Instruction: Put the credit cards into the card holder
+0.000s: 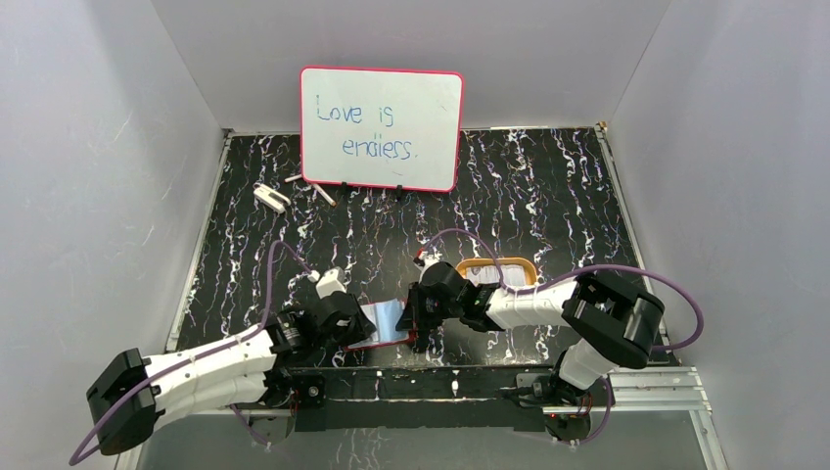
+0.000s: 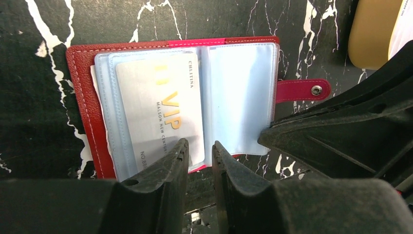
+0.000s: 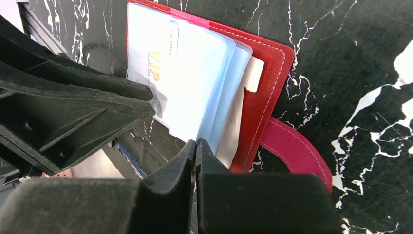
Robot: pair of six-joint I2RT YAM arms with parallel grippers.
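The red card holder (image 2: 85,112) lies open at the table's front, with clear sleeves (image 2: 238,92) and a white VIP card (image 2: 146,97) in the left one. My left gripper is over the holder's lower edge in its wrist view, fingers close together; what lies between them is unclear. My right gripper is at the sleeves' edge on the right side, fingertips together at the page edges. In the top view both grippers crowd the holder from either side.
An orange tray (image 1: 529,274) with cards sits behind the right arm. The whiteboard (image 1: 382,127) stands at the back, with markers (image 1: 323,194) and an eraser (image 1: 271,198) at back left. The middle table is clear.
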